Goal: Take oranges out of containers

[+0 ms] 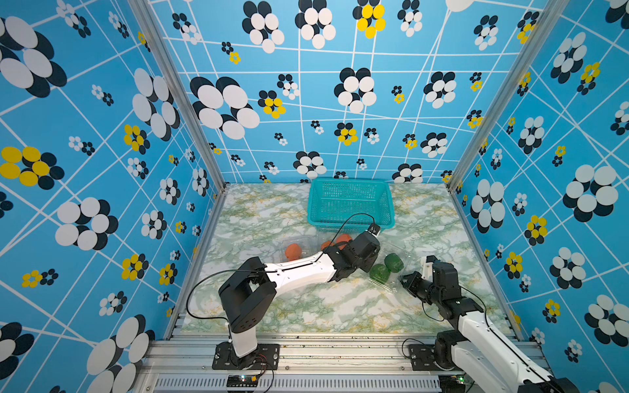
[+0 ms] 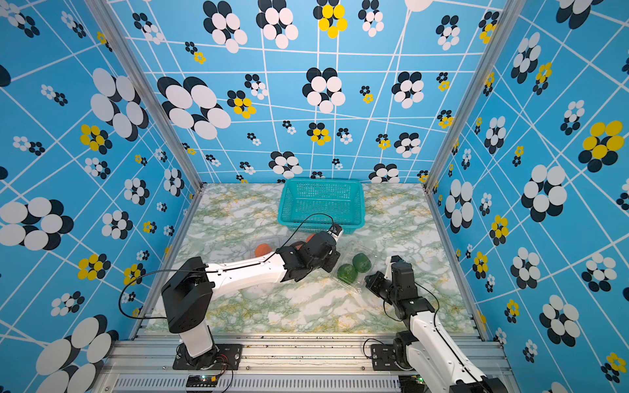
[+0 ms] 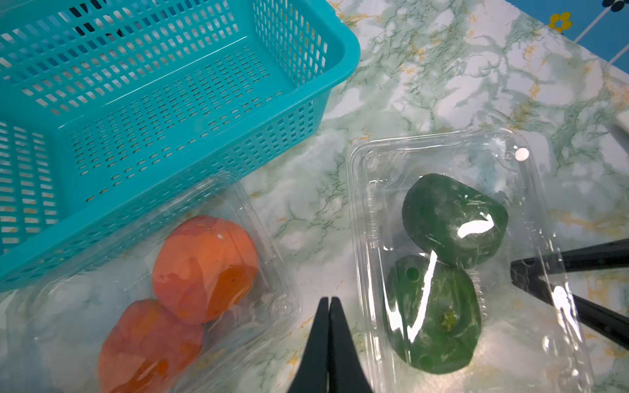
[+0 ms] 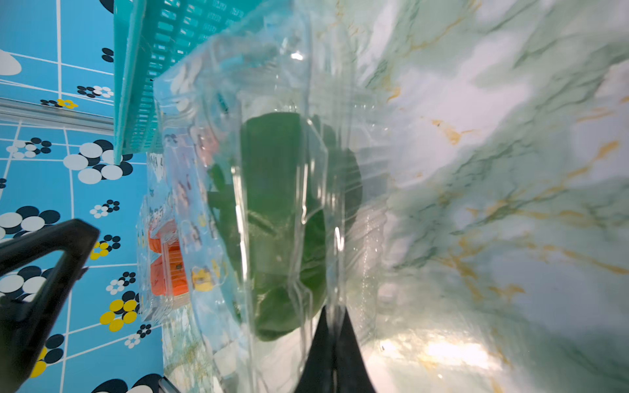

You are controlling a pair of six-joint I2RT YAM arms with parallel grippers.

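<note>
Two oranges (image 3: 206, 262) lie in a clear plastic container (image 3: 278, 281) at the left of the left wrist view. Farther left on the table, another orange (image 1: 293, 251) shows in the top left view. A second clear container (image 3: 357, 216) holds two dark green fruits (image 3: 455, 219). Above the gap between these two containers, my left gripper is shut, with nothing visible between its fingers. My right gripper is shut at the edge of the green fruits' container; whether its thin wall is pinched between the fingertips is unclear.
An empty teal basket (image 1: 350, 224) stands at the back, close behind the oranges' container. Bare marble-patterned table (image 1: 340, 311) lies in front and at both sides. My left arm (image 1: 304, 273) stretches across the middle, hiding part of the containers.
</note>
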